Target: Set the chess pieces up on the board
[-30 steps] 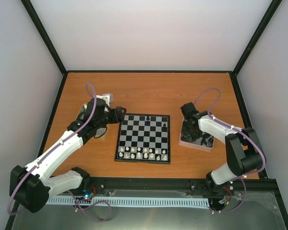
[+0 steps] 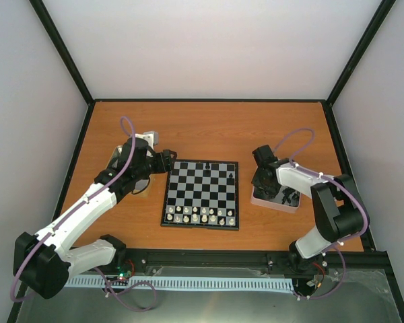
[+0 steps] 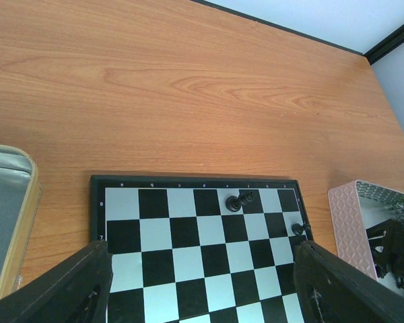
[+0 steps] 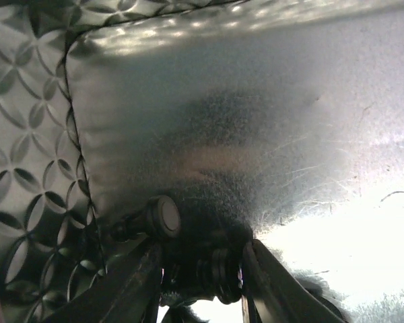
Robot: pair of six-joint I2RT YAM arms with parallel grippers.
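The chessboard carries two rows of white pieces along its near edge, plus a black piece and another black piece at the far side. My left gripper hangs open at the board's upper left. My right gripper is down inside the pink box right of the board. In the right wrist view its fingertips are around a dark piece, part open; whether they grip it cannot be told. Another black piece lies beside it on the metal bottom.
A container stands left of the board, partly under my left arm. The wooden table is clear behind the board. Walls enclose the table at the sides and back.
My right arm has shifted slightly within the box, and its tube has moved a little. The left arm and the board are unchanged.
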